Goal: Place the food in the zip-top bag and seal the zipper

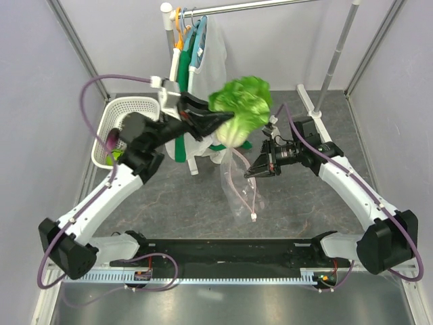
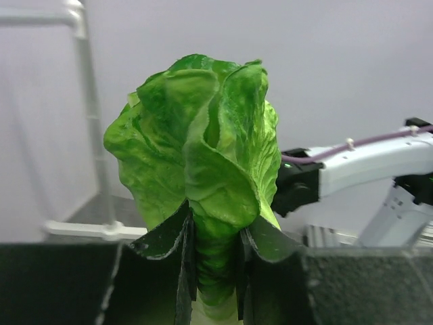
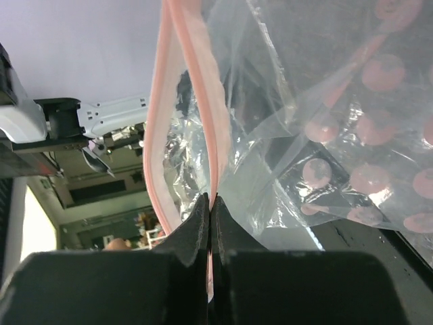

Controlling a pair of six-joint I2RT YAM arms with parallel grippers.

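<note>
A head of lettuce [image 1: 240,105] is gripped by my left gripper [image 1: 218,118], raised over the middle near the bag; in the left wrist view its leafy top [image 2: 189,135] rises above the fingers. The clear zip bag [image 1: 240,196] with pink zipper hangs below it. My right gripper [image 1: 257,169] is shut on the bag's upper rim; in the right wrist view the pink zipper strip [image 3: 203,108] runs down between the closed fingertips.
A white basket [image 1: 111,108] with produce is at the left, partly behind my left arm. Garments [image 1: 203,68] on hangers hang from a rail at the back centre. Bare grey floor [image 1: 325,203] surrounds the bag.
</note>
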